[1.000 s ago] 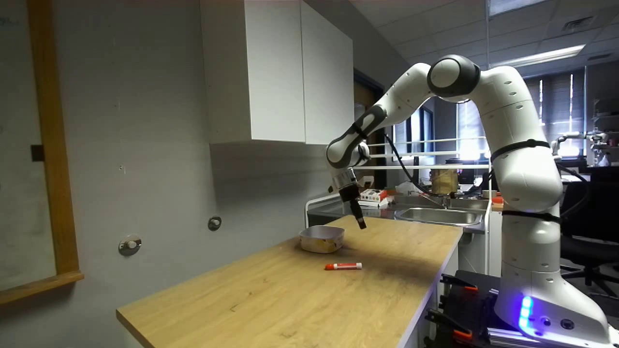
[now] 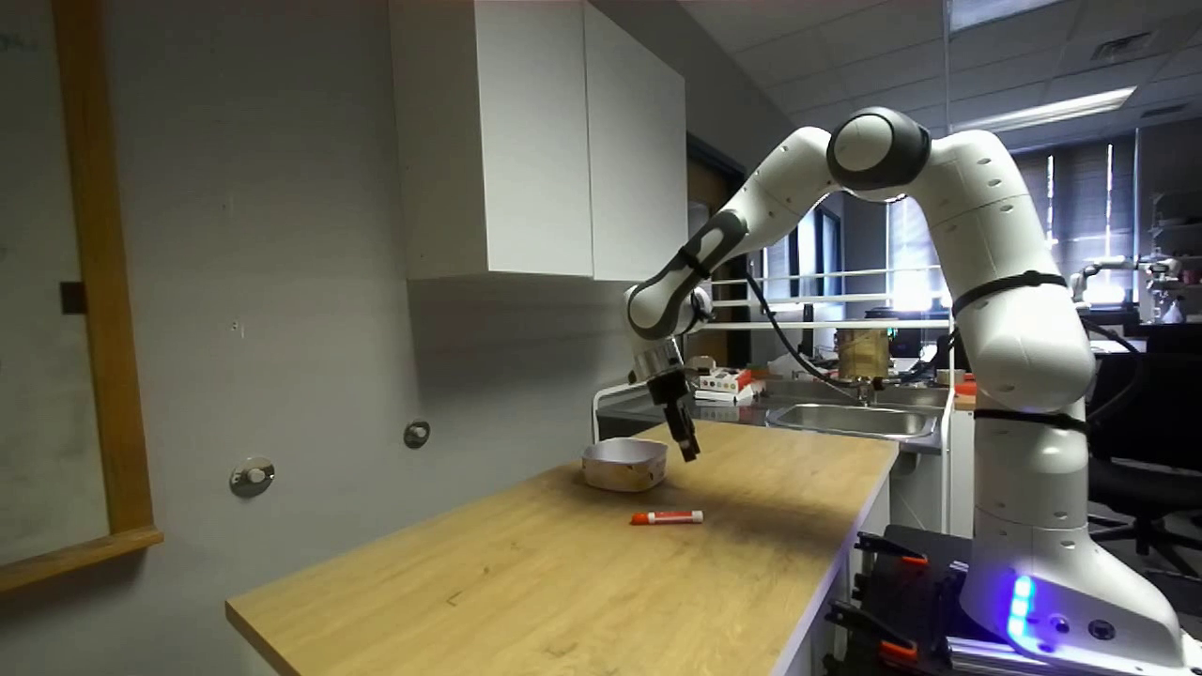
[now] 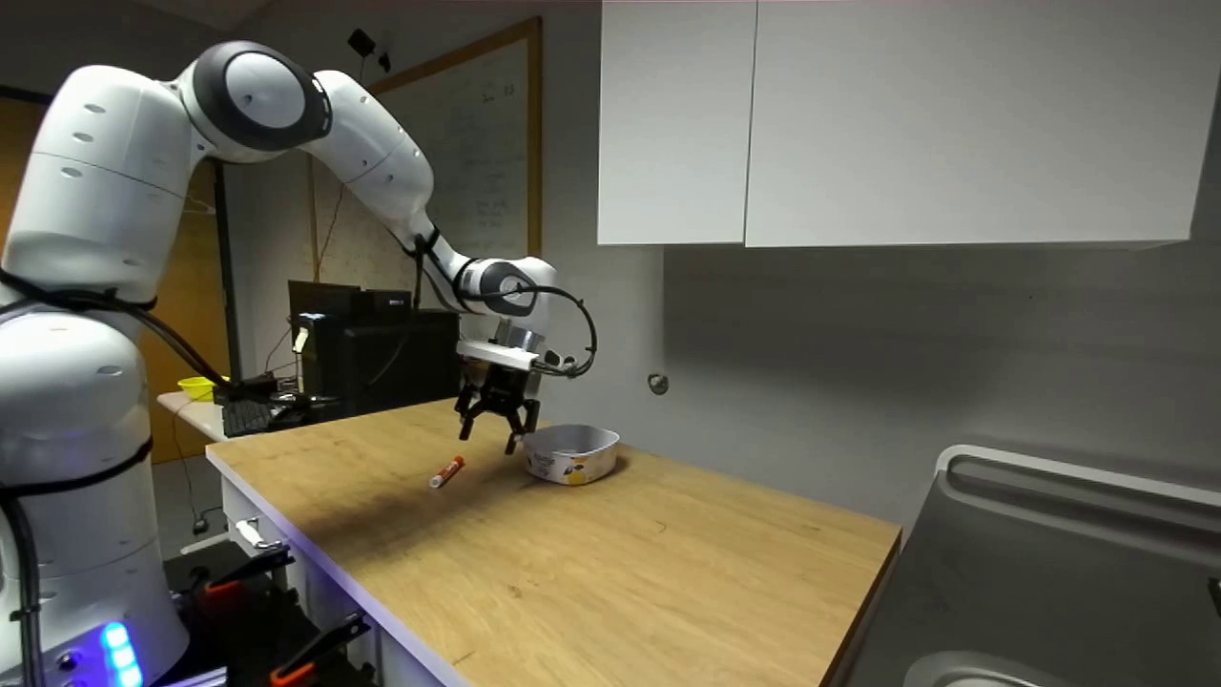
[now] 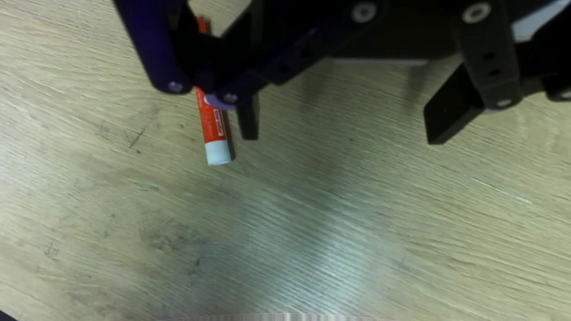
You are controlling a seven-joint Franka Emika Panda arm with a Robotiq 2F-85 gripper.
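Observation:
A red marker with a white end [image 2: 667, 517] lies on the wooden counter; the wrist view has the same marker [image 4: 212, 120] at upper left, partly covered by one finger. Behind it, near the wall, stands a white bowl with a printed side [image 3: 572, 454]. My gripper [image 3: 489, 441] hangs above the counter, close to the bowl and higher than the marker. Its fingers are spread wide in the wrist view, the gripper having only bare wood between its tips.
The wooden counter [image 2: 541, 575] is clear around the marker. White cabinets [image 2: 541, 146] hang on the wall above it. A metal sink [image 2: 856, 421] and a few boxes [image 2: 724, 381] are beyond its far end.
My gripper has come down slightly and shifted left in exterior view 1, toward the bowl. Marker and bowl have stayed where they were.

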